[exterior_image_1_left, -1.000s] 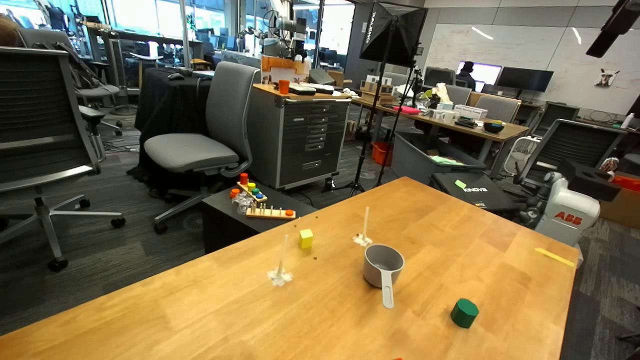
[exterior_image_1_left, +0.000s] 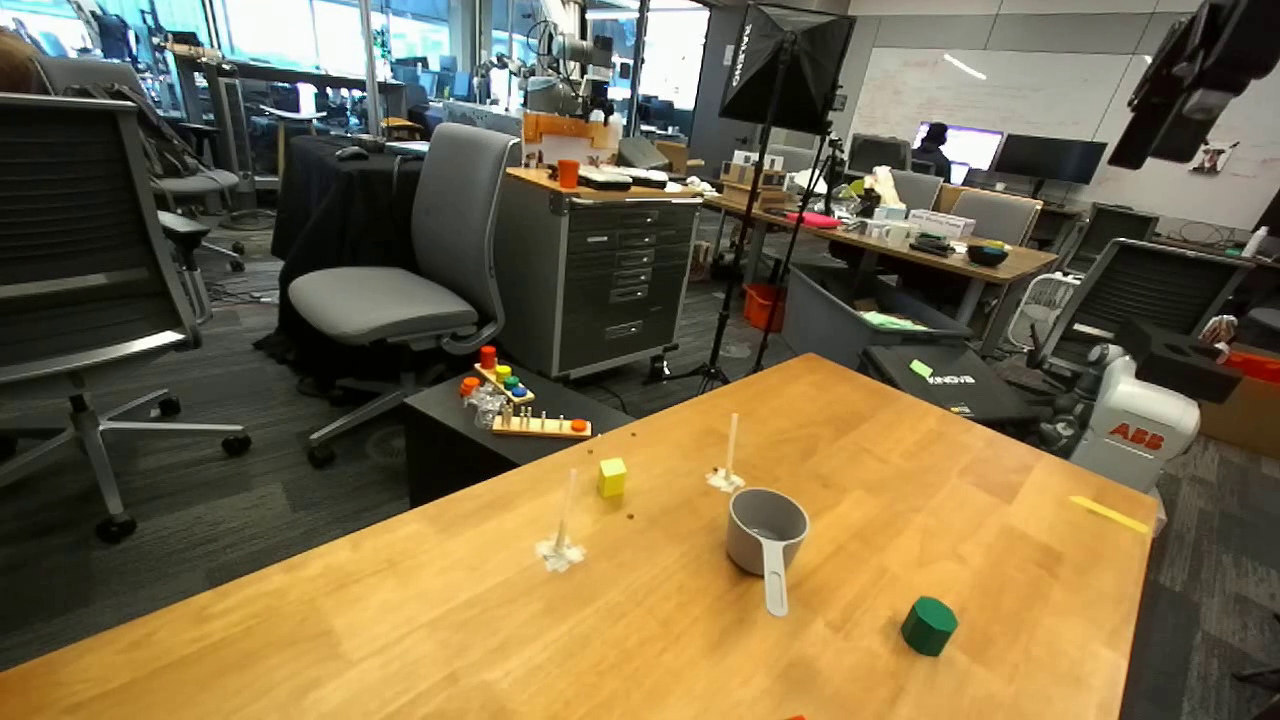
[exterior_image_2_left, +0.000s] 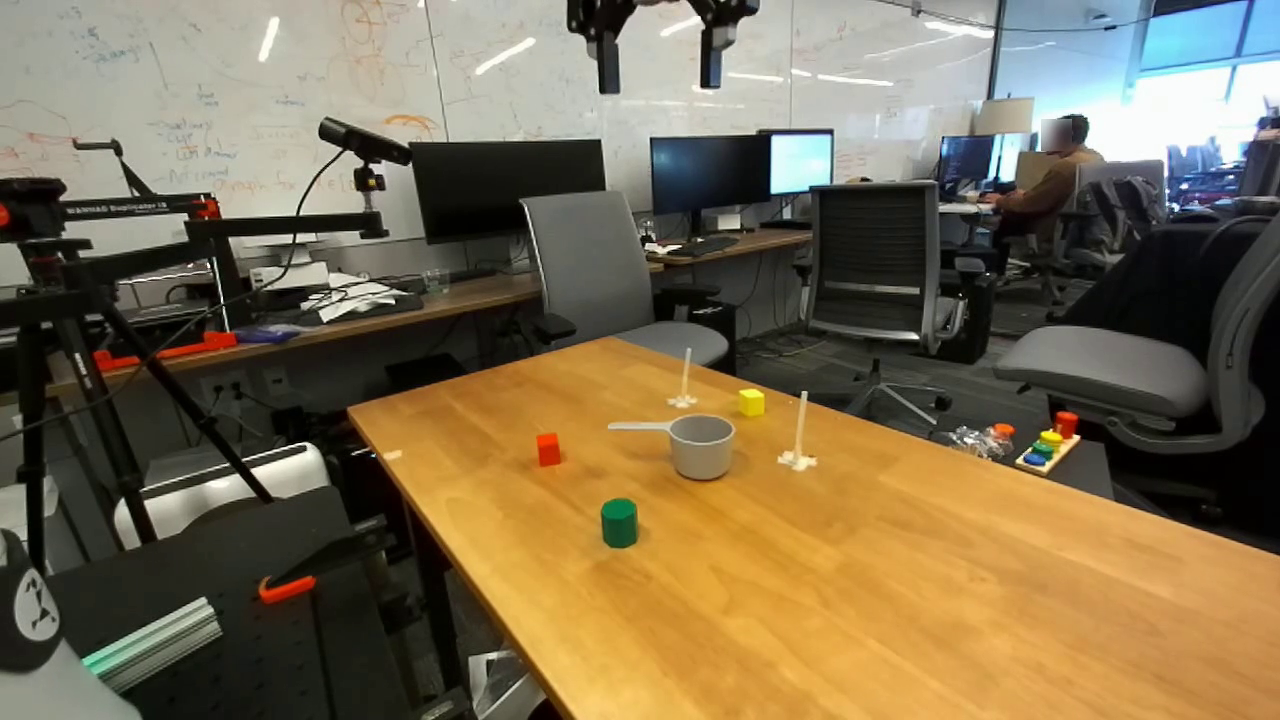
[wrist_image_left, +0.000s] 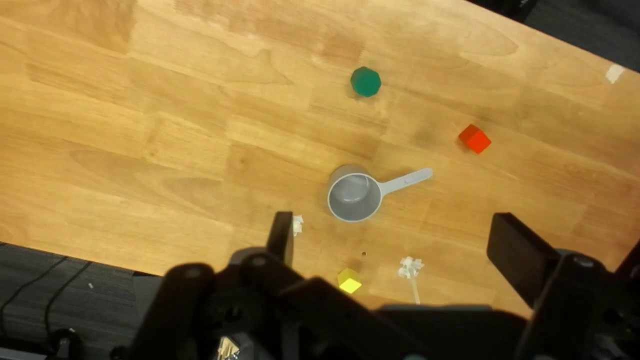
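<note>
High above the table, my gripper (exterior_image_2_left: 660, 86) stands open, its two fingers wide apart with nothing between them. A grey measuring cup (wrist_image_left: 354, 198) rests upright near the table's middle, its handle pointing toward the red block (wrist_image_left: 475, 139) in the wrist view. The green block (exterior_image_2_left: 619, 523) sits apart from the cup, on the side nearer the camera in exterior view 2. Beyond the cup there, a yellow cube (exterior_image_2_left: 752, 402) lies between two upright pegs. Exterior view 1 shows only part of the gripper at the top right, and just a sliver of the red block at its bottom edge.
Two thin white pegs, one (exterior_image_1_left: 567, 516) nearer the camera and another (exterior_image_1_left: 732, 450) by the cup, rise from taped bases. Much of the wooden table (exterior_image_2_left: 960, 576) is bare. Off the table's edge, a black stand (exterior_image_1_left: 528, 420) carries coloured peg toys.
In exterior view 1, the gripper has come lower and further left into the top right corner, so more of it shows. Objects on the table have not moved.
</note>
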